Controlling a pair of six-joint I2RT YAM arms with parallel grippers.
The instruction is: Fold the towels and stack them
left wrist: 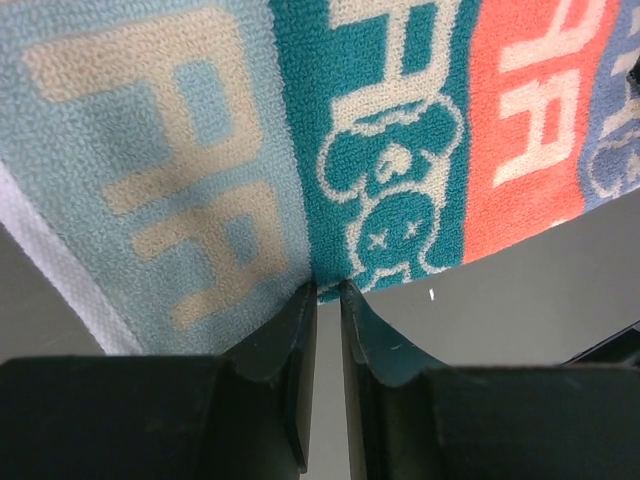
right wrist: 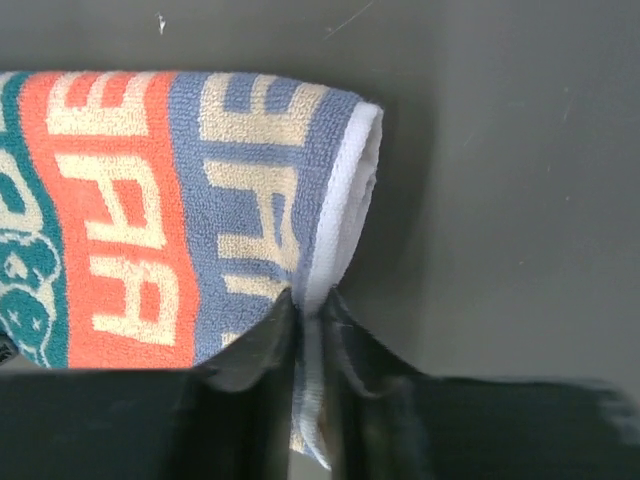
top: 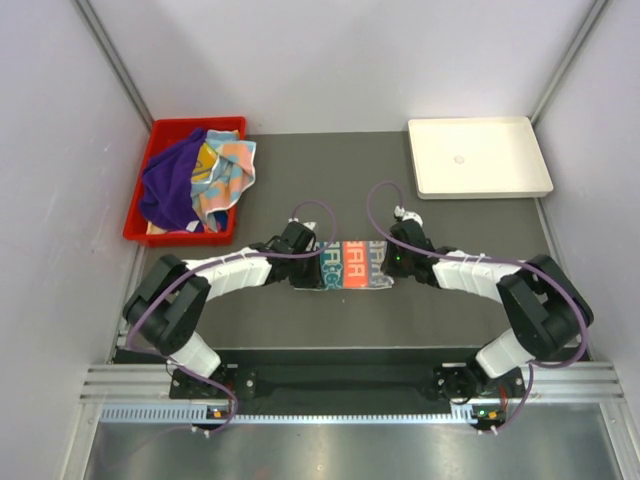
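A folded striped towel (top: 355, 264), teal, coral and grey-blue with cream figures, lies flat at the table's middle. My left gripper (top: 312, 278) is down at its left part; in the left wrist view its fingertips (left wrist: 350, 300) are close together at the towel's near edge beside the teal stripe. My right gripper (top: 396, 268) is at the right end, its fingers down on the white folded edge (right wrist: 345, 190), which runs between them.
A red bin (top: 138, 220) at back left holds purple, yellow and pastel towels. An empty white tray (top: 480, 160) stands at back right. The table around the towel is clear.
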